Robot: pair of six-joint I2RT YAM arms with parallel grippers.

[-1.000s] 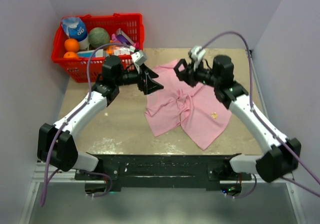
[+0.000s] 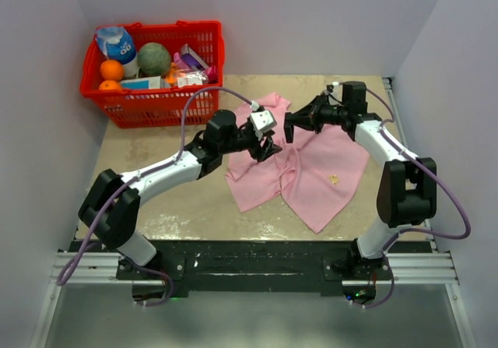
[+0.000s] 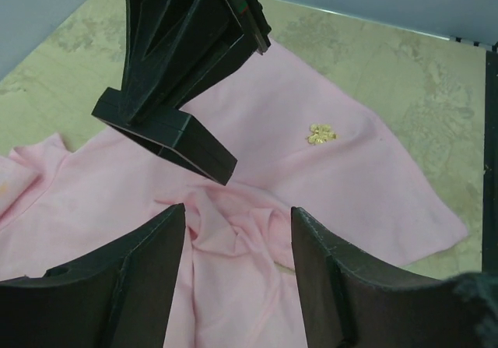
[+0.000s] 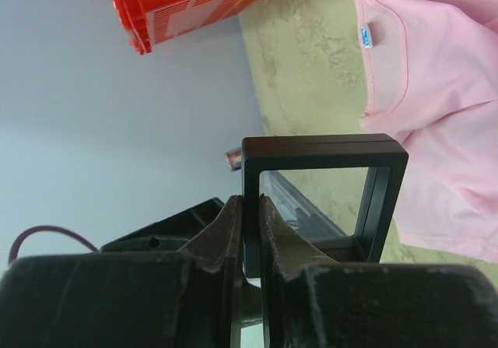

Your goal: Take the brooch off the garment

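Note:
The pink garment [image 2: 327,161] lies spread with folds on the table. On its right part sits the small gold brooch [image 3: 320,134], flat against the cloth; in the top view the brooch [image 2: 333,179] is clear of both arms. Over the garment's middle, my right gripper is shut on one side of a black square frame [image 4: 327,147], whose middle shows the table through it. My left gripper hangs over the folds, its fingers [image 3: 159,247] apart and nothing between them. The black frame [image 3: 175,138] is just ahead of it, not touching.
At the back left stands a red basket [image 2: 148,116] holding oranges, a green melon-like ball and several packages. Bare table [image 2: 187,208] shows left of the garment. The two gripper ends are close together over the cloth.
My left gripper has moved right, towards the black frame. My right arm swung in with the frame and has nearly settled over the garment, the frame lower in view. Garment and brooch look unmoved.

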